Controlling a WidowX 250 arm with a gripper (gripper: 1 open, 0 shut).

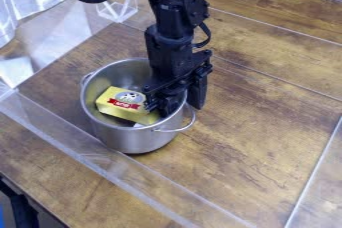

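A steel pot (127,137) with wire handles stands on the wooden table, left of centre. Inside it lies a yellow box (114,106) with a red and white label, tilted. My black gripper (158,100) reaches down from above into the right part of the pot, beside the box. Its fingers are dark and crowded against the pot's rim, so I cannot see how far apart they are or whether they touch the box.
The wooden table (261,122) is clear to the right and behind. A pale, glossy band runs along the left, and a dark object (14,212) shows at the lower left corner.
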